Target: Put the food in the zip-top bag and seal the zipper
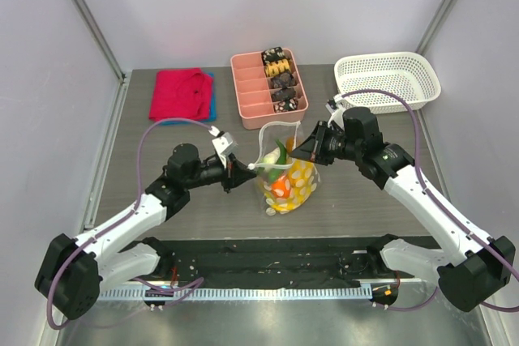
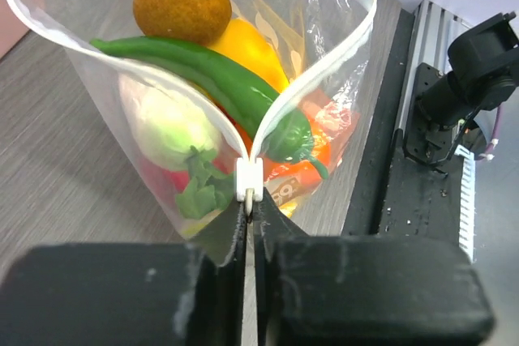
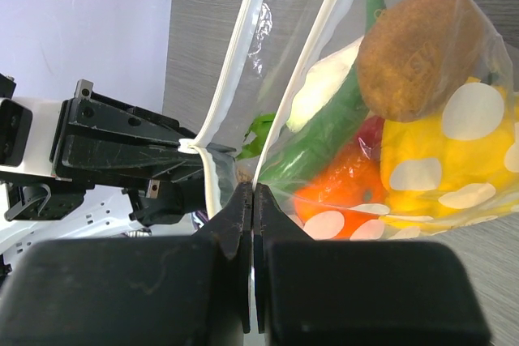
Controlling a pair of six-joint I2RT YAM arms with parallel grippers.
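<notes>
The clear zip bag [image 1: 284,192] stands open at table centre, holding a green pepper [image 2: 203,79], a brown potato [image 2: 182,4], a pale onion-like piece [image 2: 166,123], orange and yellow items. My left gripper is at the white zipper slider [image 2: 249,176] at the bag's left corner, its fingertips nearly together; whether they grip it is hard to tell. My right gripper is shut on the bag's rim on the other side, near the top.
A pink divided bin [image 1: 255,99] with small items stands behind the bag. A white basket [image 1: 385,62] is at the back right, a red cloth [image 1: 180,93] on a blue mat at back left. The front left of the table is clear.
</notes>
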